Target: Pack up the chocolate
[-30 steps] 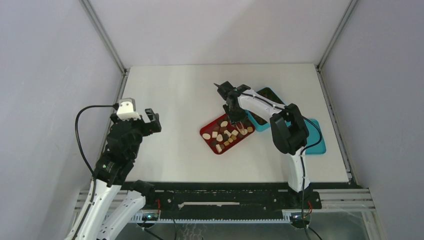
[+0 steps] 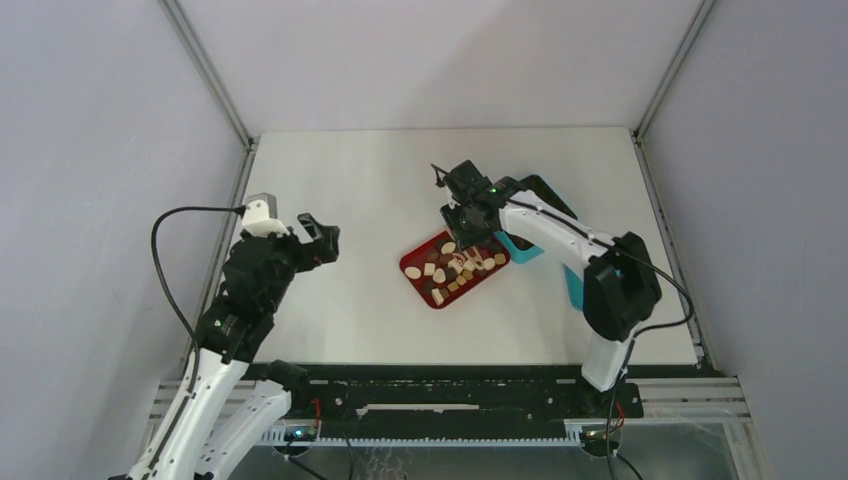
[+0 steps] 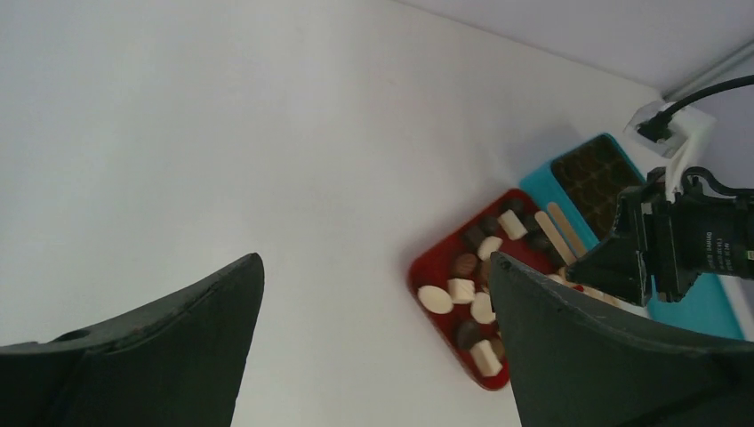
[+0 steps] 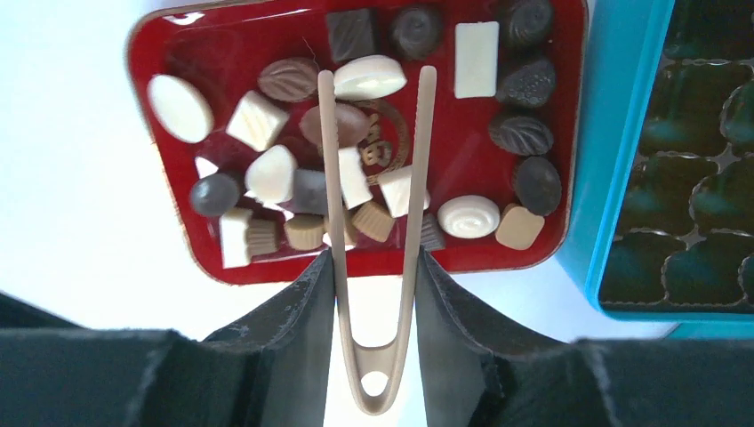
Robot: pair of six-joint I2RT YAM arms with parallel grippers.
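Note:
A red tray (image 2: 428,290) holds several white, brown and dark chocolates, seen also in the left wrist view (image 3: 430,271). Over it, my right gripper has a beige U-shaped pair of tongs (image 4: 373,396) between its fingers; the tong tips are apart, above the chocolates, with none clearly between them. A blue box with a brown compartment insert (image 4: 622,107) stands beside the tray. My left gripper (image 2: 322,230) hangs at the table's left, open and empty, its two fingers wide apart in the left wrist view (image 3: 377,311).
A second blue piece (image 2: 575,290), perhaps a lid, lies right of the box, mostly under the right arm. The white table is clear in front and at the back left; walls enclose both sides.
The right arm's elbow has swung right and toward the front, its gripper still over the tray. My left gripper has shifted slightly right.

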